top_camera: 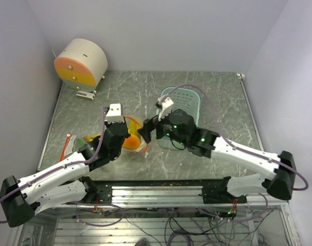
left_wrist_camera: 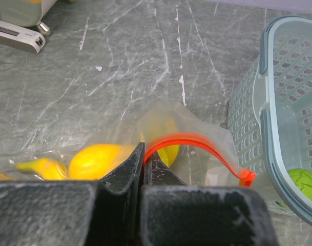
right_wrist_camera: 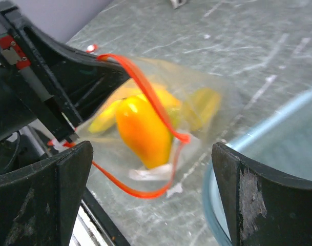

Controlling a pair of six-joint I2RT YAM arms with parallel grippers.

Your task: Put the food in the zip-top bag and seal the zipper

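The clear zip bag with orange zipper strip lies on the grey table, holding orange and yellow food pieces. My left gripper is shut on the bag's rim at the orange strip in the left wrist view. The bag's mouth gapes toward my right gripper, which hovers open at the opening, nothing visible between its fingers in the right wrist view.
A pale blue basket with a green item stands right of the bag. A cream rounded box is at the back left. The back middle and far right of the table are clear.
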